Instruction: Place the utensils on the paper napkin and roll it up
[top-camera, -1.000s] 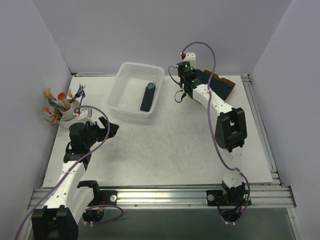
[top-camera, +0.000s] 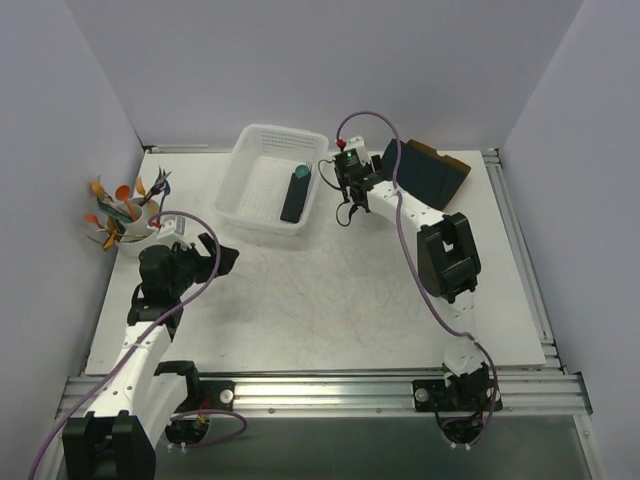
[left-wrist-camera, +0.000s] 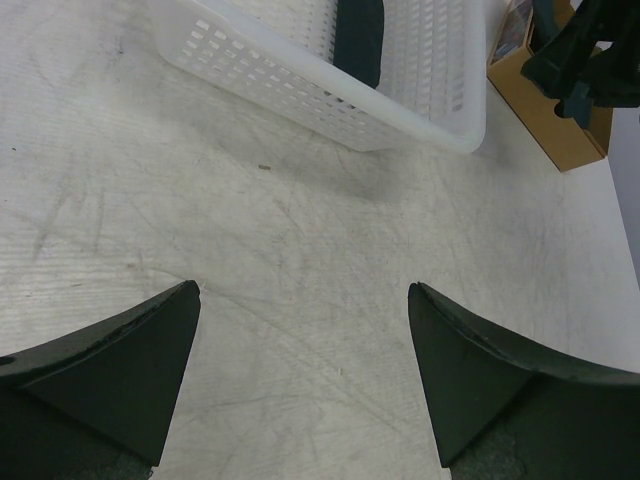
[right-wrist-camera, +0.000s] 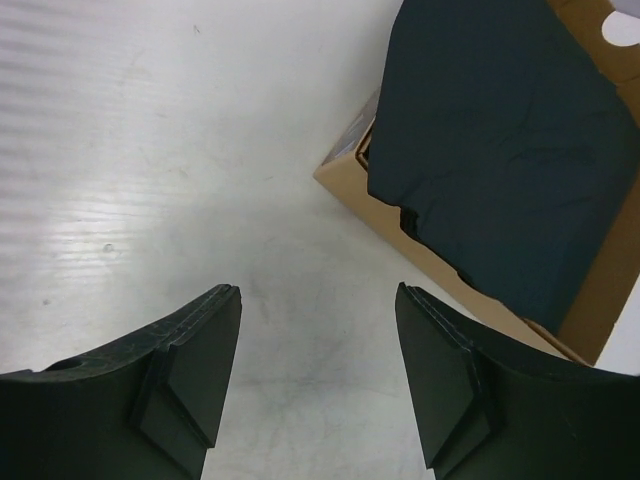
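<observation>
In the top view, a dark folded cloth or napkin sits in a cardboard box at the back right; the right wrist view shows it close up. My right gripper hangs just left of the box, open and empty. My left gripper is open over bare table at the left. Colourful utensils stand in white holders at the back left, behind my left arm.
A white plastic basket at the back centre holds a dark elongated item with a teal piece at its end. The middle and front of the table are clear.
My right arm has moved left, away from over the box toward the basket. The left arm has stayed still.
</observation>
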